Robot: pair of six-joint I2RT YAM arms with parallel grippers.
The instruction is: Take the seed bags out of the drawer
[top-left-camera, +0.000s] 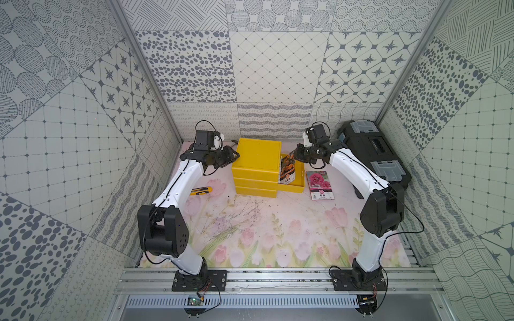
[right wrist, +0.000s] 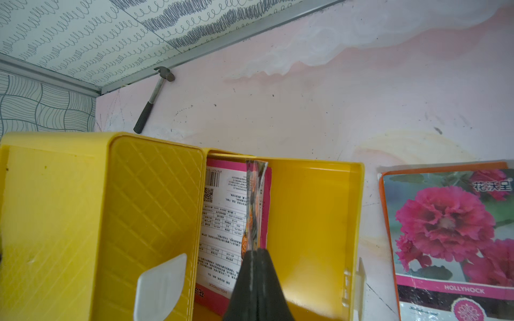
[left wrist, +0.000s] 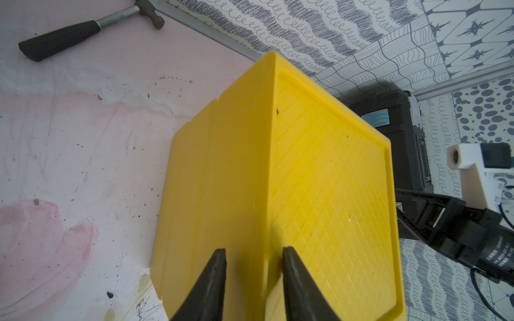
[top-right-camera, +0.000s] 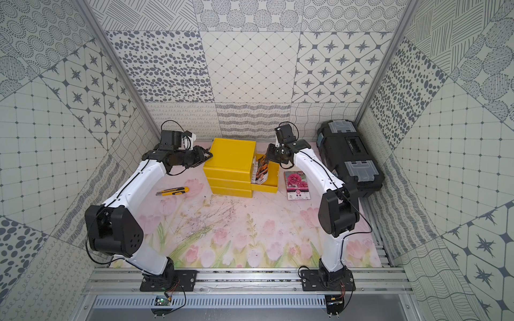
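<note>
The yellow drawer cabinet (top-left-camera: pixel 258 152) stands mid-table, with its drawer (top-left-camera: pixel 291 188) pulled out on the right. A seed bag with orange flowers (right wrist: pixel 254 206) is tilted up on edge over the drawer, its edge pinched by my shut right gripper. Below it in the drawer lies another seed bag, text side up (right wrist: pixel 222 230), partly hidden. A pink hollyhock seed bag (top-left-camera: pixel 320 185) lies flat on the table, right of the drawer. My left gripper has its fingers either side of the cabinet's top left edge, shut on it.
At the back right stands a black toolbox (top-left-camera: pixel 374 152). A yellow utility knife (top-right-camera: pixel 172 191) lies left of the cabinet, and a hammer (right wrist: pixel 154 99) behind it. The front of the table is free.
</note>
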